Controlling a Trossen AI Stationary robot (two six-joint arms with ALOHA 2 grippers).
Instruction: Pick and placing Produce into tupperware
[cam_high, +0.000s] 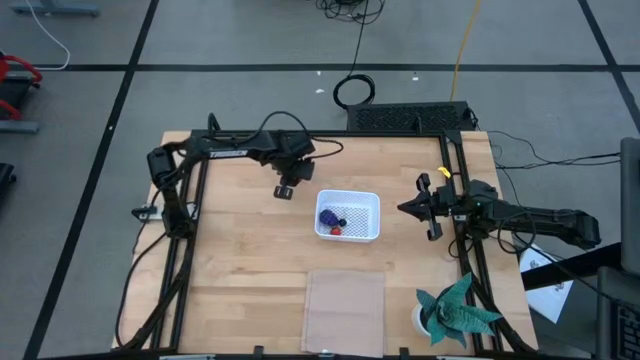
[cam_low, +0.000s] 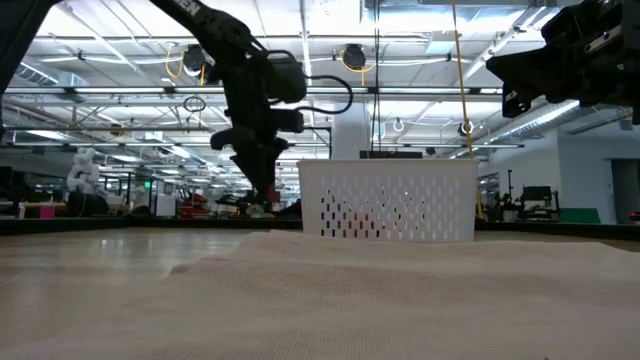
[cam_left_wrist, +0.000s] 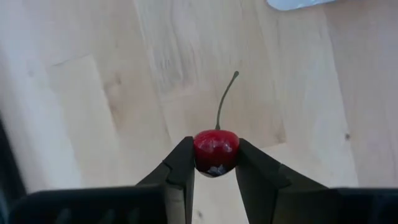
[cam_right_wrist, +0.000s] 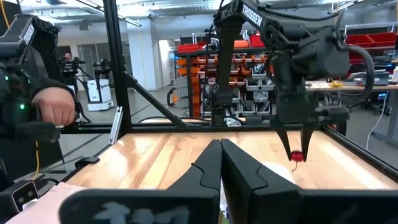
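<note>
A red cherry (cam_left_wrist: 216, 151) with a green stem is pinched between the fingertips of my left gripper. In the right wrist view that cherry (cam_right_wrist: 296, 155) hangs above the table between the left fingers. The white perforated container (cam_high: 347, 216) stands to the right of the left gripper in the high view. It holds a purple item (cam_high: 328, 217), a small dark item (cam_high: 342, 222) and a red item (cam_high: 335, 231). My right gripper is shut, its fingers meeting with nothing between them, at the table's right side.
A beige cloth (cam_high: 343, 312) lies flat in front of the container. A potted green plant (cam_high: 455, 312) stands at the front right corner. Black frame bars (cam_high: 190, 250) run along the table's sides. Bare wood surrounds the container.
</note>
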